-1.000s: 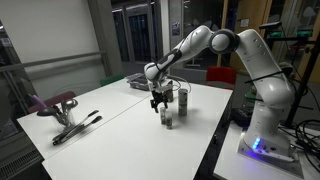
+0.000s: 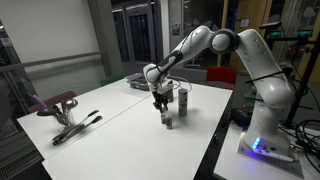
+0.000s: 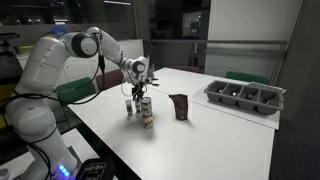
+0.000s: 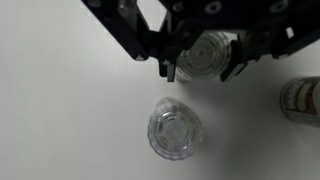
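Observation:
A clear ribbed glass (image 4: 204,57) sits between the two black fingers of my gripper in the wrist view, and the fingers are shut on it. From the first exterior view, my gripper (image 2: 161,98) points down at the top of this glass (image 2: 163,115), which appears to stand on the table. A second clear glass (image 4: 175,131) stands apart, free of the fingers. In the first exterior view that second glass (image 2: 169,122) is just beside the held one.
Close by stands a labelled can (image 4: 301,100), also the tall can (image 3: 147,113) in the second exterior view. Beyond it are a dark brown bag (image 3: 181,107) and a compartment tray (image 3: 242,107). Utensils in a holder (image 2: 66,119) lie far left. The white table's (image 2: 120,140) front is clear.
The fingers have drawn in around the top of the glass over the last second. The arm has hardly moved, and the other objects stay in place.

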